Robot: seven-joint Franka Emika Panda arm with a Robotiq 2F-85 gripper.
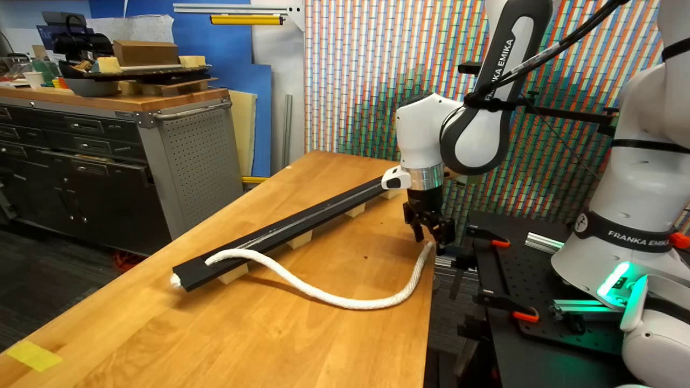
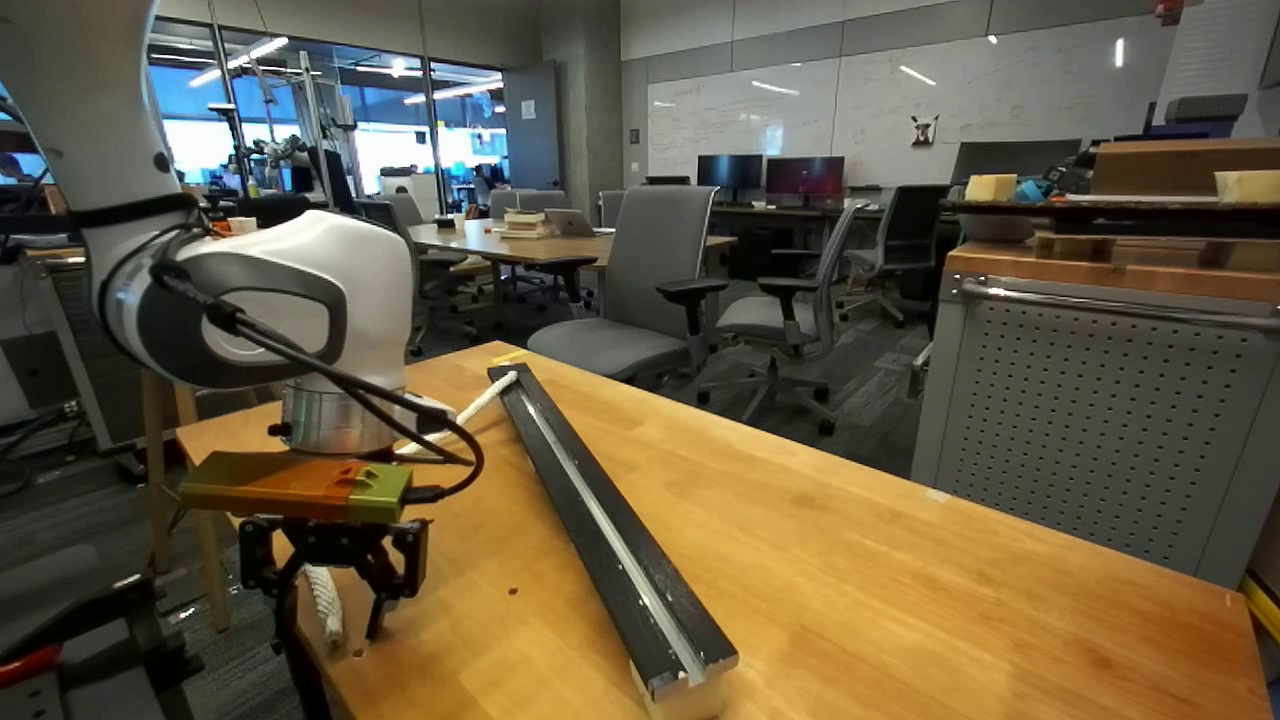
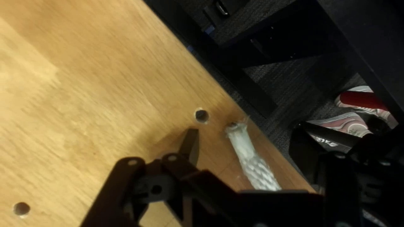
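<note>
A white braided rope (image 1: pixel 362 303) runs in a loose curve across the wooden table. Its far end lies on the long black grooved beam (image 1: pixel 284 234), at the left end. The free end of the rope (image 3: pixel 246 147) rests close to the table's edge. My gripper (image 1: pixel 430 243) is low over that end, pointing down and partly open. In the wrist view its fingers (image 3: pixel 192 145) stand on either side of the rope end, with visible gaps. From the second exterior view, one finger (image 2: pixel 378 612) is on the table side of the rope, and I cannot tell whether either finger touches the table.
Small wooden blocks (image 1: pixel 300 240) prop the beam off the table (image 1: pixel 213 336). Just past the table edge is a gap, then a black robot stand with clamps (image 1: pixel 511 304). The front and left of the table are clear.
</note>
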